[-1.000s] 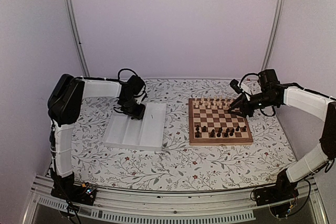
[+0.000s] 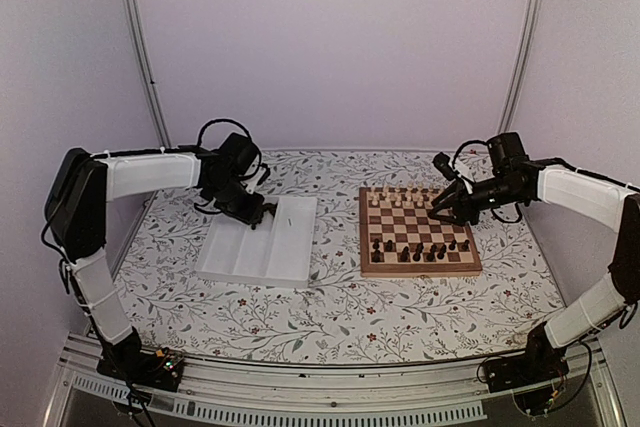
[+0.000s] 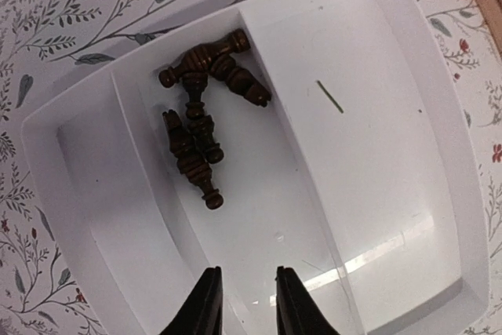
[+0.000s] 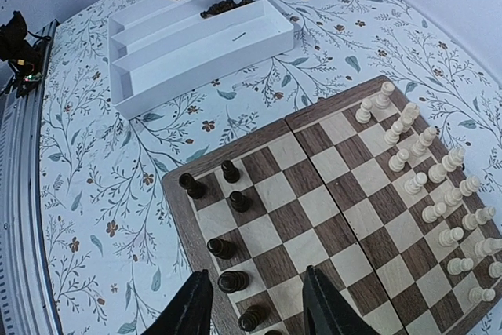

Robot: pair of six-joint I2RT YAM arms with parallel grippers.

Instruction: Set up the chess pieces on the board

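Several dark pieces [image 3: 192, 154] lie in a heap at one end of the middle compartment of the white tray [image 3: 321, 170]. Over that tray hovers my left gripper, open and empty, apart from the heap. On the chessboard [image 4: 306, 178], white pieces [image 4: 416, 183] fill rows along one side. Dark pieces [image 4: 222, 249] stand upright along the opposite side, with empty squares among them. My right gripper is above the board, its fingers open with nothing between them. In the top view both gripper tips are hard to make out.
A thin sliver [image 3: 329, 96] lies in the tray's wide side compartment. The patterned cloth [image 2: 340, 317] is bare between tray and board and along the front. Upright pieces crowd the board's two edges; its middle is clear.
My left arm has swung back to the left and toward the front over the tray. The right gripper has shifted slightly left; the board looks the same.
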